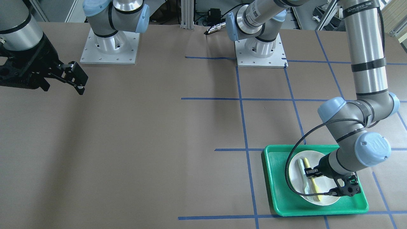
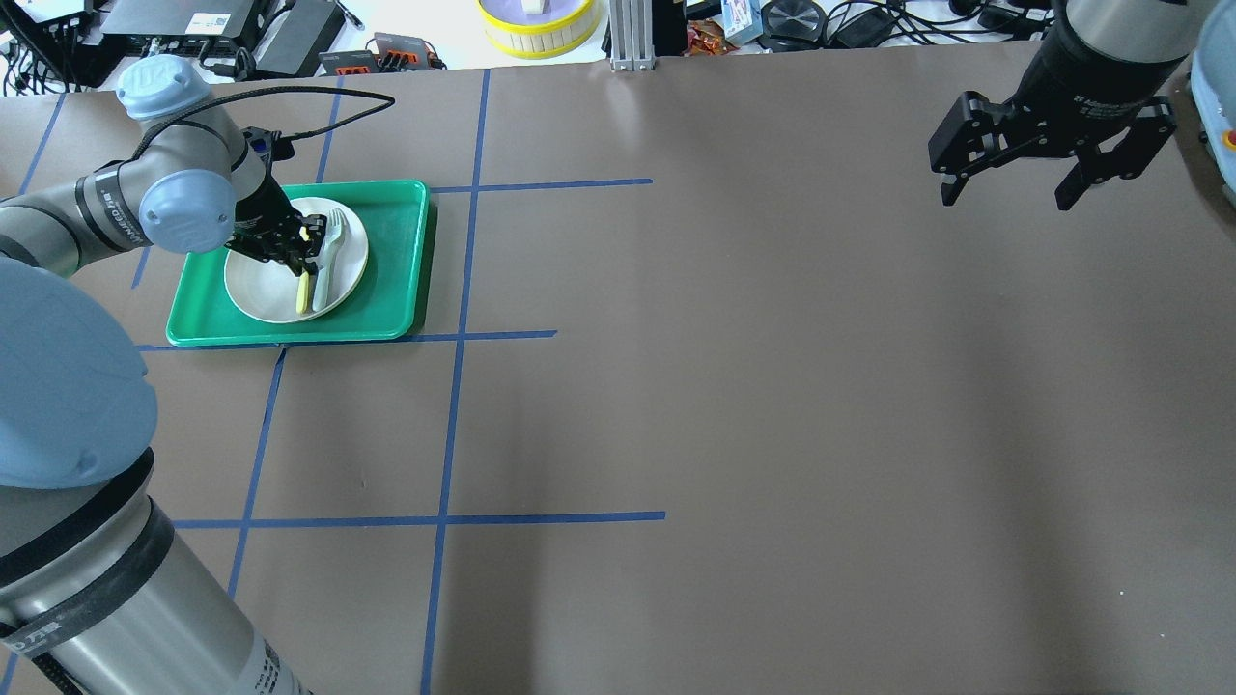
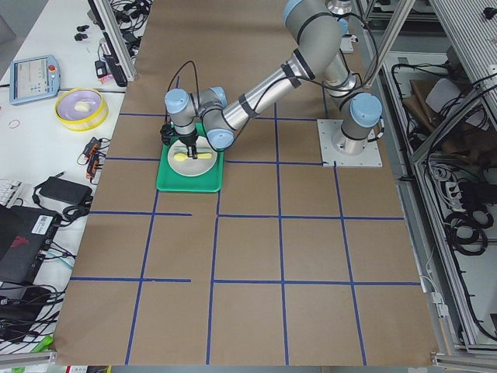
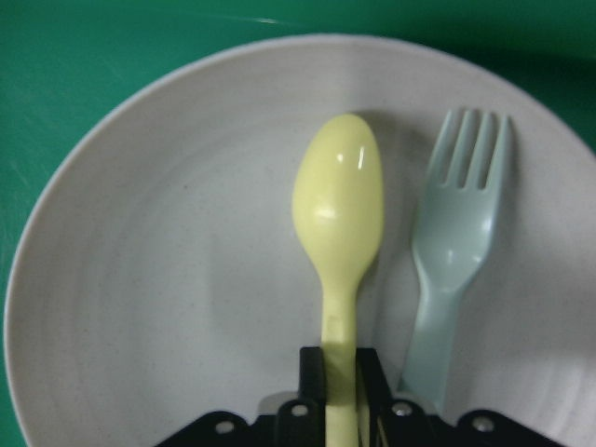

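Observation:
A yellow plastic spoon (image 4: 335, 214) lies on a white plate (image 4: 168, 233) inside a green tray (image 2: 388, 266), with a pale mint fork (image 4: 456, 223) beside it. My gripper is down at the plate, its two black fingertips closed around the spoon's handle, as the left wrist view shows. In the front view the plate (image 1: 326, 198) and tray (image 1: 278, 202) sit at the lower right, partly hidden under my wrist and cable.
Other arms stand at the table's edges, one black end effector (image 2: 1049, 133) at the top right of the top view. The taped tabletop (image 2: 753, 405) beside the tray is clear. A cluttered side bench runs along one edge.

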